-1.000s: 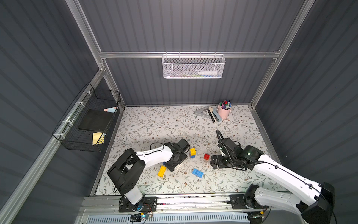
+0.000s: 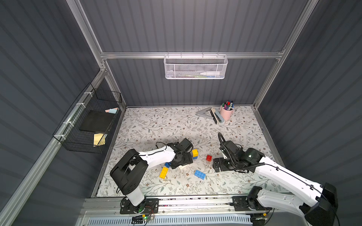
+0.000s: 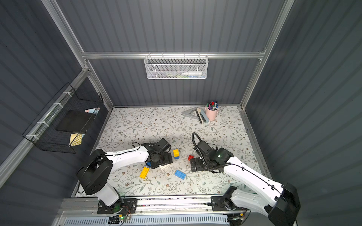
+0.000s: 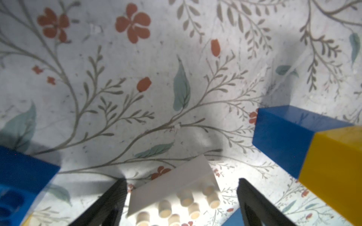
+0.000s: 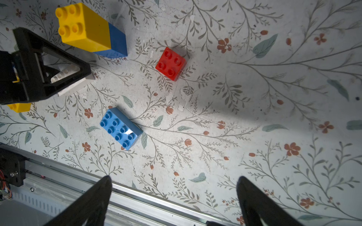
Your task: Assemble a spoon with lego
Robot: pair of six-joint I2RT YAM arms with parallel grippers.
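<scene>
In the left wrist view, a white brick [image 4: 177, 190], studs showing, lies on the table between the part-open fingertips of my left gripper. Its left end is close to one finger; a gap shows at the other. Right of it stands a yellow brick [image 4: 335, 169] joined to a dark blue one [image 4: 286, 131]. Part of another dark blue brick [image 4: 22, 173] shows at the left. My right gripper is open and empty. In its view lie a small red brick [image 5: 171, 63] and a light blue brick [image 5: 120, 128]. A yellow brick [image 2: 163, 172] sits beside the left arm.
At the back right stand a pink pen cup [image 2: 226, 112] and a grey triangular object [image 2: 204, 113]. A black wire basket [image 2: 94, 120] hangs on the left wall. The table's rear half is mostly clear.
My left gripper has shifted slightly right and turned. The white brick's visible part looks slightly shifted too. The right arm has moved down slightly.
</scene>
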